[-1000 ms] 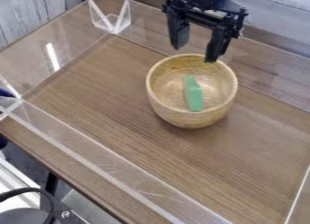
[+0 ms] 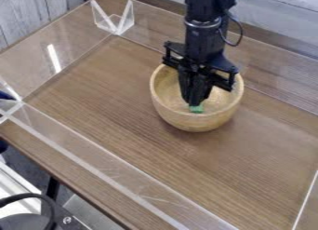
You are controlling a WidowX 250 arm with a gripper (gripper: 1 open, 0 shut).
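Note:
My black gripper (image 2: 196, 85) reaches down from the top centre into a round tan bowl (image 2: 195, 119) on the wooden table (image 2: 125, 150). Under its fingertips a small part of a green object (image 2: 195, 109) shows inside the bowl. The gripper hides most of that object, and I cannot tell whether the fingers are open, shut or touching it.
A clear plastic piece (image 2: 113, 18) stands at the back left near the table's edge. A white wall runs along the back right. The table is bare to the left, front and right of the bowl. Dark cables lie at the lower left.
The gripper has come down from above the bowl into it and now covers most of the green object, which was fully visible before.

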